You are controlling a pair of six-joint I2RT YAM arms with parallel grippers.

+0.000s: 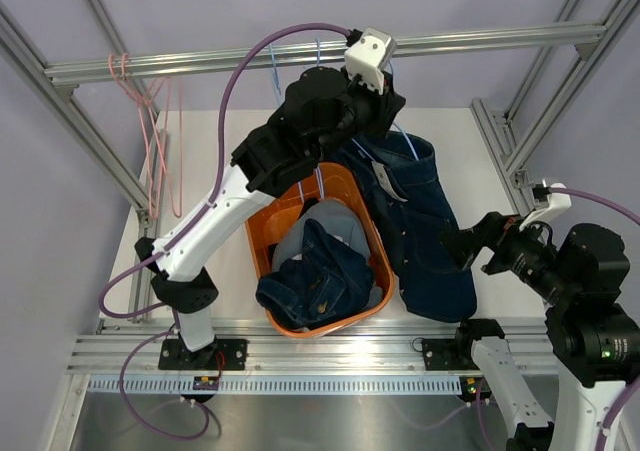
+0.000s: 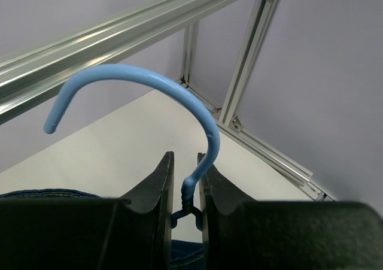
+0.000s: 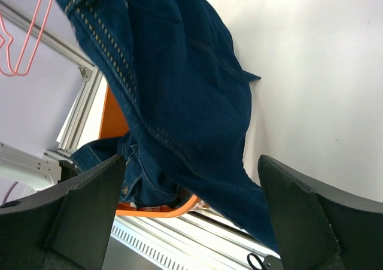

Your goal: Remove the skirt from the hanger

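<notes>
The denim skirt hangs below a blue hanger, right of the orange bin. My left gripper is shut on the hanger's twisted neck just under the hook, up at the rail, with the hook clear in front of the rail in the left wrist view. My right gripper stands open beside the skirt's right side; in the right wrist view the skirt's stitched fabric hangs between and beyond its fingers.
The orange bin holds folded denim and grey garments. The metal rail carries pink hangers at the left and other blue hangers. The white board is clear at the right.
</notes>
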